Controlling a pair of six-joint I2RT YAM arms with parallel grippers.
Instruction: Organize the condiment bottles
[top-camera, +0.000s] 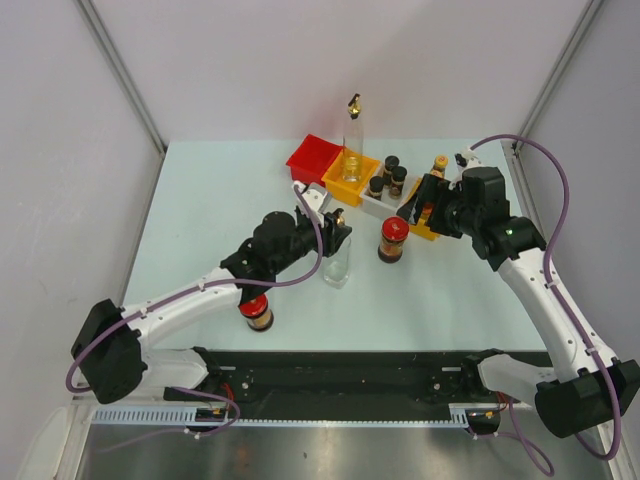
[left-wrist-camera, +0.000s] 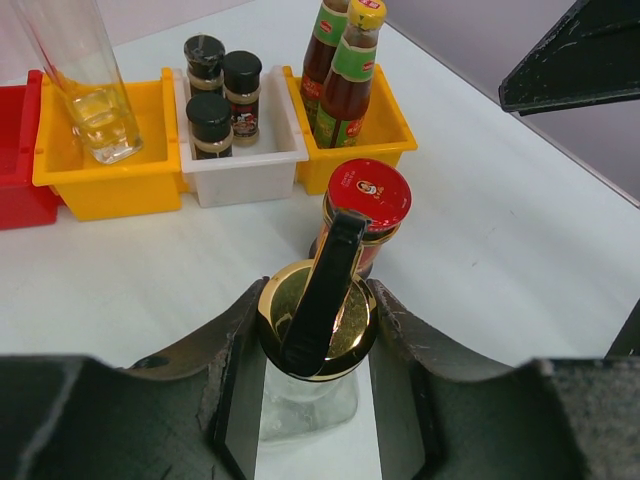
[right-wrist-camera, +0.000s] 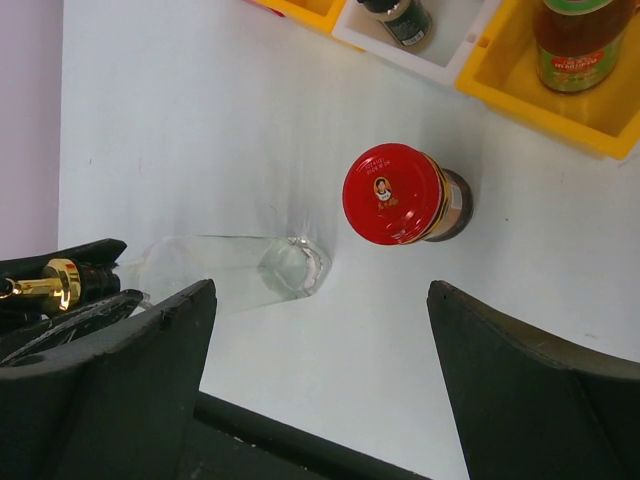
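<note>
In the middle of the table a clear glass bottle (top-camera: 337, 265) with a gold pourer cap (left-wrist-camera: 318, 330) stands upright. My left gripper (top-camera: 338, 225) is shut on its neck, just under the cap. To its right stands a red-lidded jar (right-wrist-camera: 405, 195), untouched. Another red-lidded jar (top-camera: 257, 312) is beside my left arm. My right gripper hangs open near the yellow bin, with nothing between its fingers. A second glass bottle (top-camera: 353, 145) stands upright in the middle yellow bin (left-wrist-camera: 110, 195).
Behind are a red bin (top-camera: 313, 158), empty, a white bin (left-wrist-camera: 245, 180) with several dark-capped shakers (left-wrist-camera: 210, 122), and a yellow bin (left-wrist-camera: 395, 135) holding sauce bottles (left-wrist-camera: 348, 75). The table's left side is otherwise clear.
</note>
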